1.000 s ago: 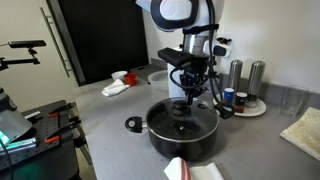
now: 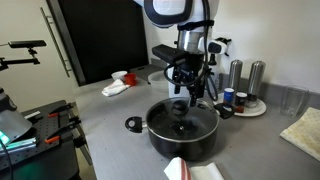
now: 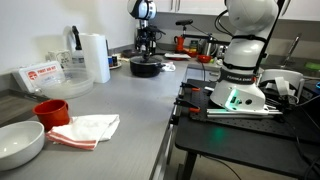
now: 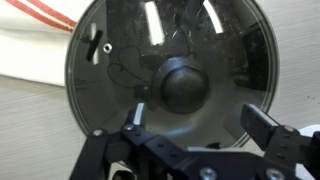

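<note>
A black pot (image 2: 168, 140) stands on the counter, covered by a glass lid (image 4: 120, 60) with a round black knob (image 4: 182, 86) at its middle. Above the lid hangs my gripper, its fingers apart. In the wrist view the knob shows beyond the fingertips, between their two lines, with nothing held. Exterior view 2 has the pot (image 3: 147, 69) small and far off, under the arm (image 3: 142, 12). How much height separates the fingers from the knob is hard to judge.
Tall metal canisters (image 2: 255, 77) and small jars (image 2: 240, 99) stand behind the pot. A striped cloth (image 2: 178, 168) lies close in front. Farther back are a red mug (image 2: 130, 79) and a white towel (image 2: 115, 88). The counter left of the pot is clear.
The gripper has shifted slightly above the lid, staying close to the knob. Pot and lid have not visibly moved.
</note>
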